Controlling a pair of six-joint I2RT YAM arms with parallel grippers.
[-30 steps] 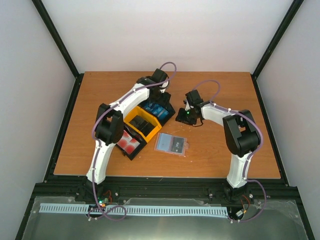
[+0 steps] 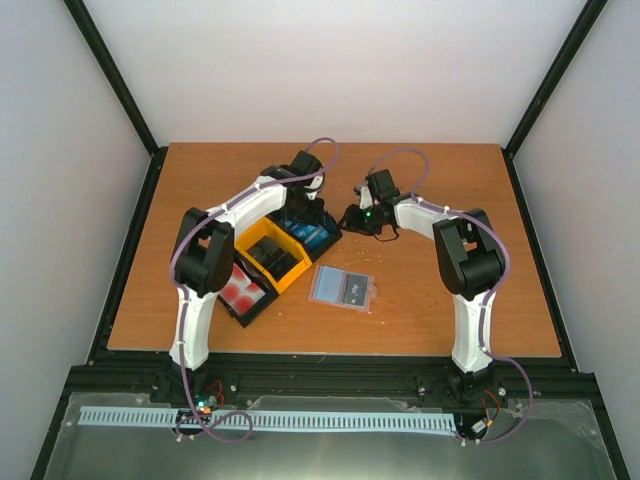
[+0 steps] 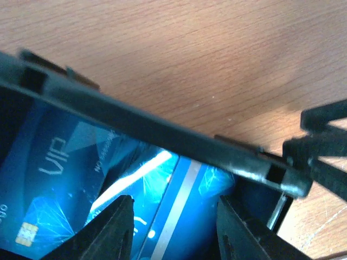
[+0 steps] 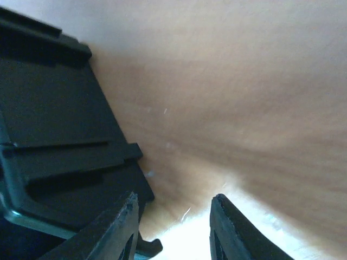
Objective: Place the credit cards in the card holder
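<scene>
The card holder, black and orange sections (image 2: 270, 222), lies left of centre. Blue cards (image 3: 54, 189) lie in its upper compartment, one marked VIP. My left gripper hovers over that compartment, fingers apart, no card visibly between them. My right gripper is low at the holder's upper right end, beside its black edge (image 4: 65, 119), fingers apart with nothing between them. A clear sleeve with a light blue and a grey card (image 2: 342, 288) lies on the table to the right of the holder.
Red-and-white cards (image 2: 242, 290) sit in the lower black section. The wooden table (image 2: 440, 190) is clear at the back and right; both arms meet near the middle.
The left arm and the holder have shifted left and slightly toward the front. The right gripper has moved left, closer to the holder's end.
</scene>
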